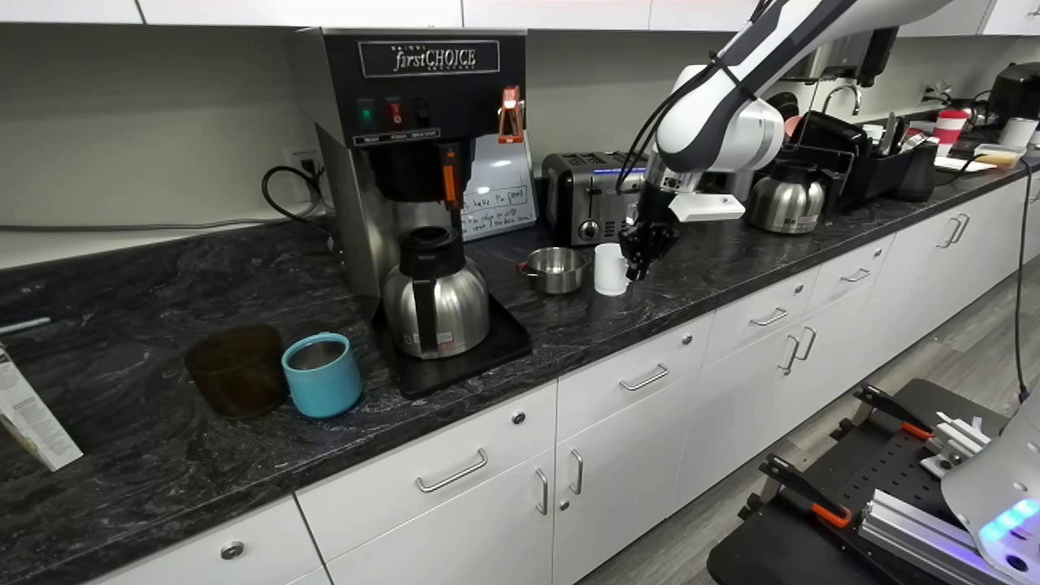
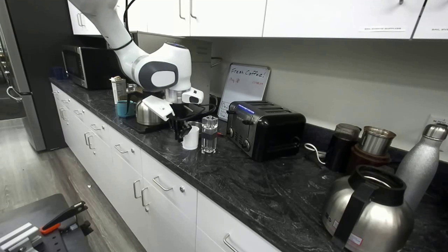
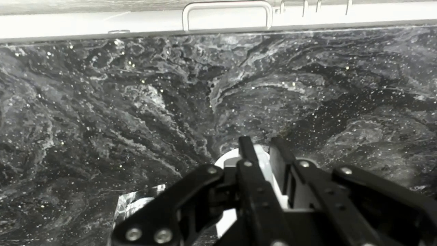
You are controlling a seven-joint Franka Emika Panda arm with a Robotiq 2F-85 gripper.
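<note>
A white mug [image 1: 611,270] stands upright on the dark counter, in front of the toaster. In exterior view 2, my gripper [image 2: 179,137] hangs on the mug's left side, pointing down. From the wrist, the gripper is closed to a narrow gap, and a white strip that looks like the mug's handle [image 3: 264,163] runs between its fingers. Part of the mug's rim [image 3: 222,157] curves out beside them; the fingers hide most of the mug. No lift off the counter shows.
Close by the mug are a clear glass-like container [image 2: 209,135] and a small steel pot [image 1: 556,271]. The toaster [image 2: 264,128] stands behind, with the coffee maker [image 1: 341,175] and its carafe [image 1: 458,307] farther left. Counter toward the front edge is clear.
</note>
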